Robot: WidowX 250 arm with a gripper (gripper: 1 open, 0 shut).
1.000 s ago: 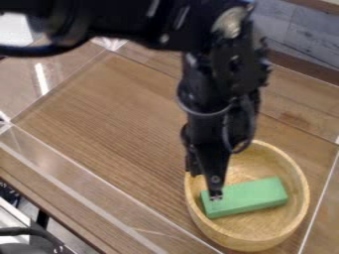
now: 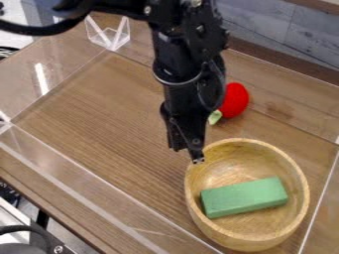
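Note:
The black gripper point(image 2: 185, 142) hangs over the middle of the wooden table, just above and left of a wooden bowl; whether its fingers are open or shut is hard to make out. In the bowl point(image 2: 212, 174) at the lower right lies a green block point(image 2: 243, 196). A red object point(image 2: 236, 97) with a pale green part sits behind the gripper, partly hidden.
A clear plastic piece point(image 2: 109, 28) stands at the far upper left. The left half of the table point(image 2: 79, 129) is bare. A wall point(image 2: 291, 30) runs along the back right.
The arm has moved up and back from over the bowl, uncovering the red object.

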